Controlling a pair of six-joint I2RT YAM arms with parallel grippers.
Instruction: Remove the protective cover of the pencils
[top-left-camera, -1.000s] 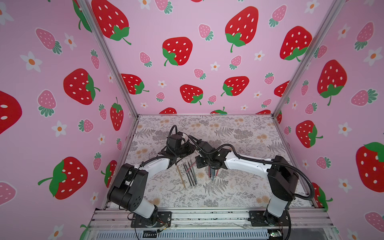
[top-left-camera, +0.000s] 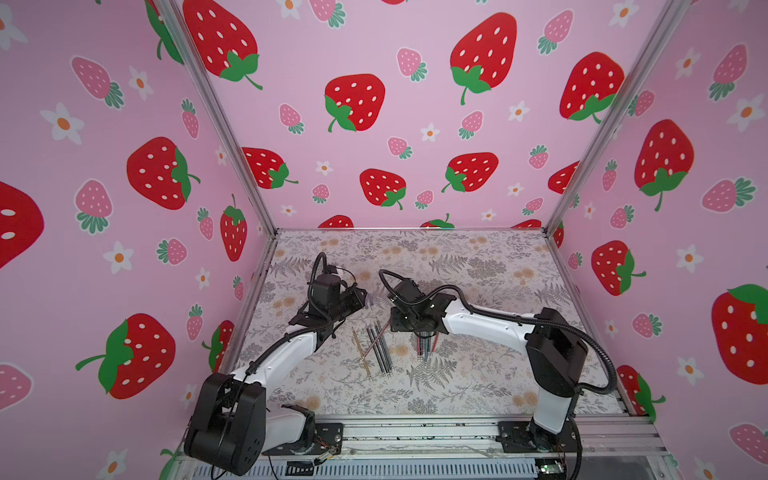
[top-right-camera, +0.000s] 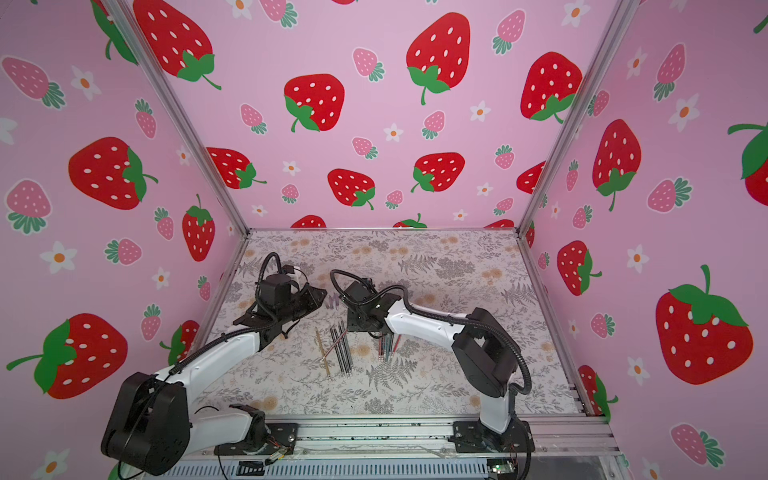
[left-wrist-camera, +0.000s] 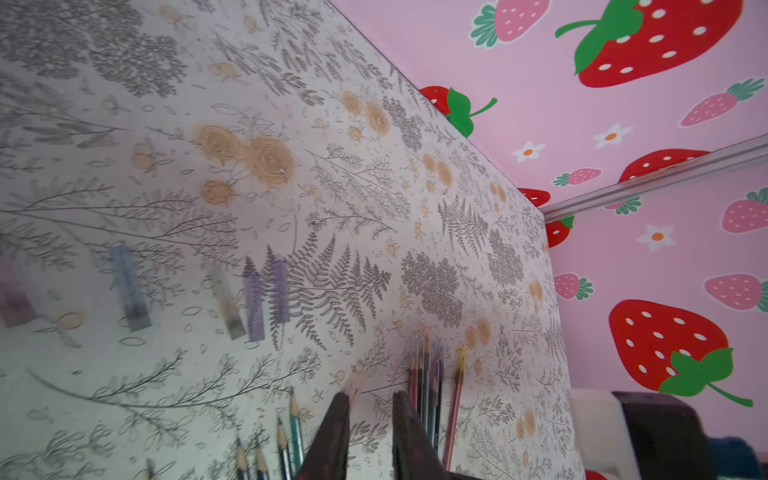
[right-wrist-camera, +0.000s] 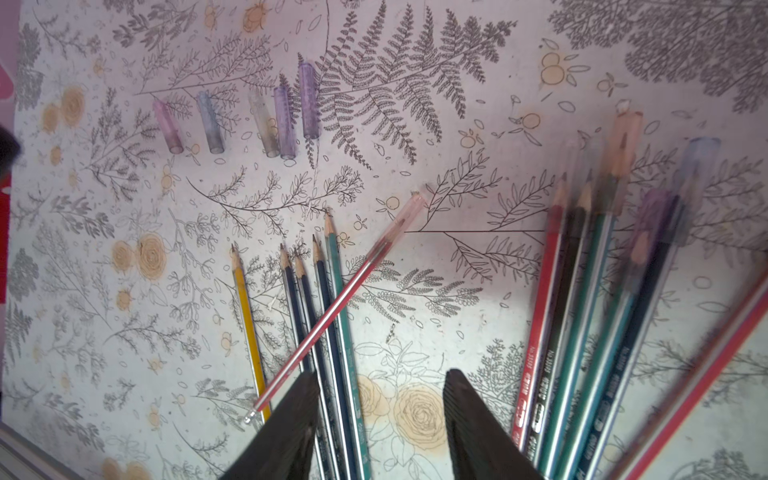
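Note:
A red pencil with a clear pink cap still on lies diagonally across a group of uncapped dark and teal pencils and a yellow pencil. My right gripper hangs open over the table below it, nothing between its fingers. A group of capped pencils lies to the right. Several loose caps lie in a row behind the pencils. My left gripper is at the left of the workspace, raised, its two fingertips apart with nothing seen between them.
Another red pencil lies at the far right. The patterned table is otherwise clear at the back and right. Strawberry-print walls and metal rails border it. The two arms' wrists are no longer close together over the middle.
My left arm has drawn back to the left, away from the right wrist. The right arm has shifted slightly upward. My right gripper dropped the red pencil onto the dark and teal pencils, with its clear pink cap still on. The red capped pencil lies across the uncapped ones.

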